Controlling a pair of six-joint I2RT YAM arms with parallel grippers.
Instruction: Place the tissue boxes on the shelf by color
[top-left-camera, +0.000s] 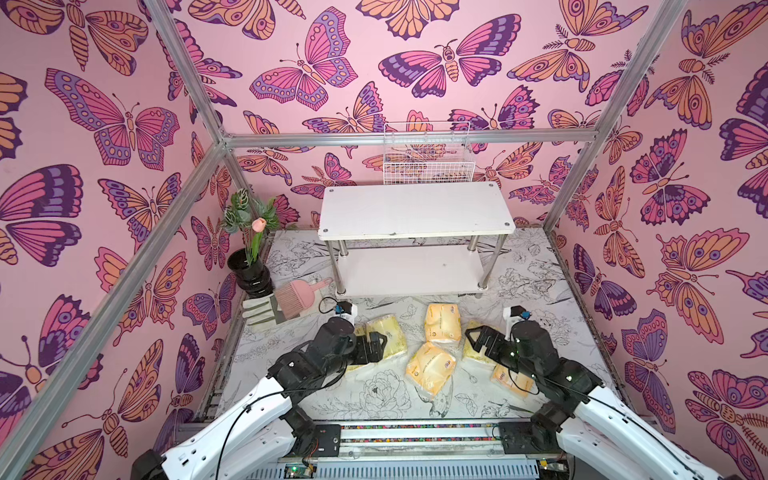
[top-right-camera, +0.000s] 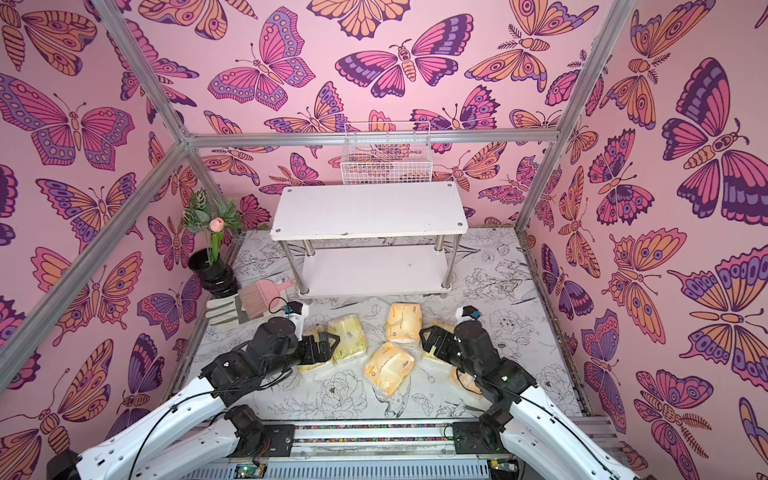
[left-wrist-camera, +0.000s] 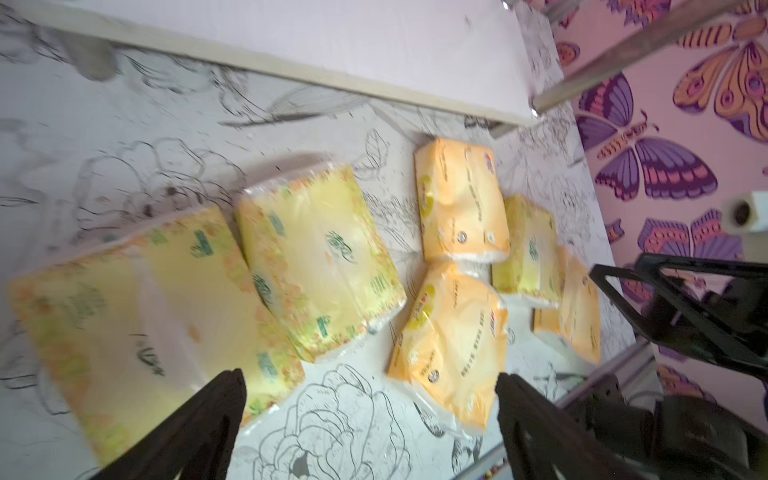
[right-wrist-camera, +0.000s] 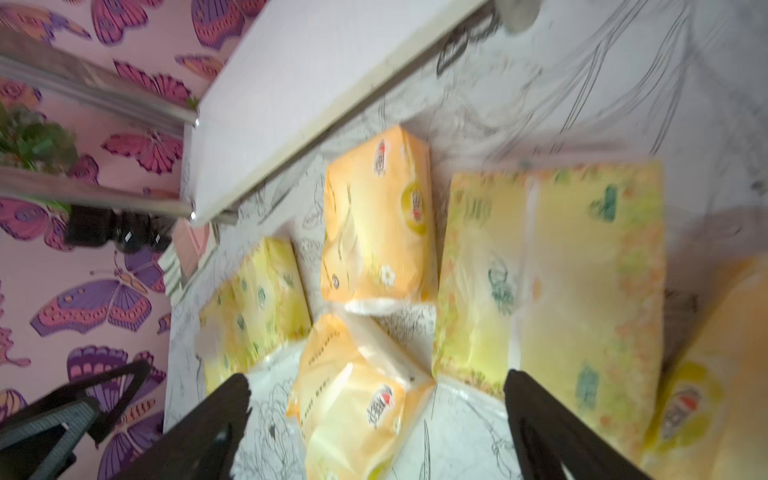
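Three yellow-green tissue packs and three orange ones lie on the table in front of an empty two-tier white shelf (top-left-camera: 416, 209). My left gripper is open and empty above the left yellow pack (left-wrist-camera: 152, 320); the other left-side yellow pack (left-wrist-camera: 320, 248) is beside it. The back orange pack (right-wrist-camera: 376, 220) touches the front orange pack (right-wrist-camera: 356, 396) in the middle. My right gripper hangs open and empty near the right yellow pack (right-wrist-camera: 552, 280). The right orange pack (right-wrist-camera: 720, 400) is cut off at that view's edge. In the top views the arms partly hide the outer packs.
A black vase with flowers (top-left-camera: 252, 276) stands at the back left, with a pink dustpan or brush (top-left-camera: 296, 297) and a striped cloth-like item beside it. A white wire rack (top-left-camera: 428, 164) is behind the shelf. Both shelf tiers are bare.
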